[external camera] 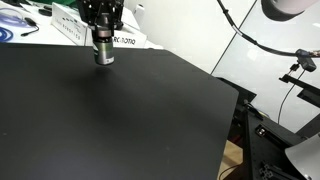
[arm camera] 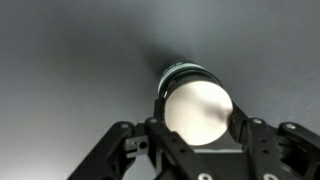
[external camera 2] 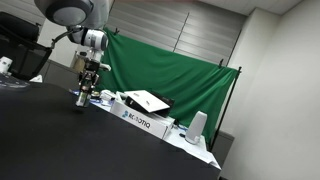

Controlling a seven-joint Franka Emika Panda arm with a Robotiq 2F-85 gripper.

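Note:
Held upright in my gripper (external camera: 104,30) is a small cylinder (external camera: 104,52), like a jar or bottle, with a silvery lower part. From above, in the wrist view, its round whitish lid (arm camera: 198,110) fills the space between the black fingers, and the gripper is shut on it. A strip of the cylinder's dark, greenish side shows beyond the lid. Exterior view 2 has the cylinder (external camera 2: 82,98) small and far off, below the gripper (external camera 2: 86,84). Its base is held just above the black table (external camera: 120,120).
A white box with ROBOTIQ lettering (external camera: 128,40) stands behind the table's far edge, with a dark and white object (external camera 2: 150,101) on top. Blue cables (external camera: 6,34) lie at the far left. The table's middle and front are bare.

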